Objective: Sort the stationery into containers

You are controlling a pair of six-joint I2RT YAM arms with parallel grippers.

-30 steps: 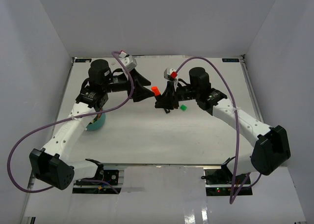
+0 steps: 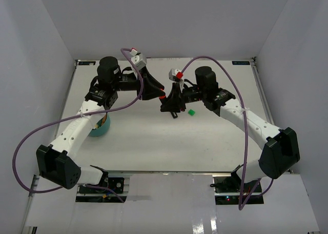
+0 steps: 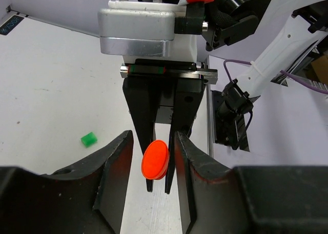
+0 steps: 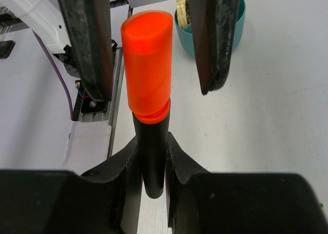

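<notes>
An upright orange-and-black pen or marker (image 4: 149, 72) stands between my two grippers, orange end up. In the right wrist view, the fingers of my right gripper close around its black lower part. My left gripper is open, its fingers on either side of the orange end; the right wrist view shows gaps on both sides. On the table lie a green block (image 2: 191, 112) and a small dark item (image 2: 175, 115), partly hidden by the right gripper. A teal container (image 2: 104, 127) stands at the left with something tan and orange inside.
Above the table's middle the two grippers are very close together, one finger pair crossing near the other. The left arm (image 2: 77, 134) partly covers the teal container. Open white table (image 2: 164, 147) lies in front of the grippers and to the right.
The left gripper has moved right until its fingers reach around the orange end. My right gripper has shifted slightly left with the pen or marker. Block and container have stayed put.
</notes>
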